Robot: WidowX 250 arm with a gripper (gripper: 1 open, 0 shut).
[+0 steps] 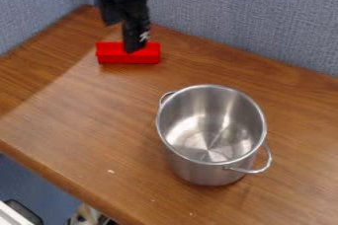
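Observation:
A red rectangular block (145, 55) lies on the wooden table at the back left. Just over it the dark, blurred gripper (126, 27) hangs from the top of the view, its fingers apart and open, its lower end partly in front of the block. A large steel pot (211, 140) with two wire handles stands at the front right, empty.
The wooden table (93, 140) is otherwise clear on the left and at the back right. A grey-blue padded wall (251, 17) runs along the back. The table's edge drops away at the front left.

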